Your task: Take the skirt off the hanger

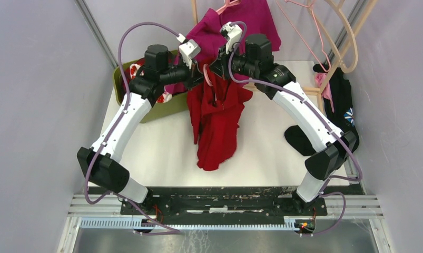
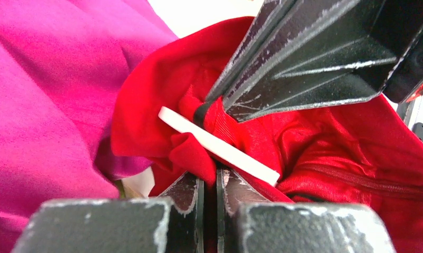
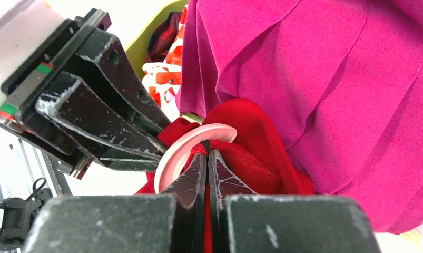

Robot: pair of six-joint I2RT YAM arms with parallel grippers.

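A red skirt (image 1: pixel 216 134) hangs between my grippers, with a pink hanger (image 1: pixel 209 76) at its top. My left gripper is shut on bunched red fabric; a white strip (image 2: pixel 219 147) lies just above its tips. My right gripper is shut at the red waistband, inside the curve of the pink hanger (image 3: pixel 167 163), with a little fabric at its tips. The two grippers are very close; each wrist view shows the other one beside the hanger.
Magenta garments (image 1: pixel 259 26) hang behind. A green bin (image 1: pixel 161 112) of clothes is at back left. A wooden rack (image 1: pixel 348 52) with empty hangers and dark clothes (image 1: pixel 343 100) stand at the right. The white table front (image 1: pixel 262 163) is clear.
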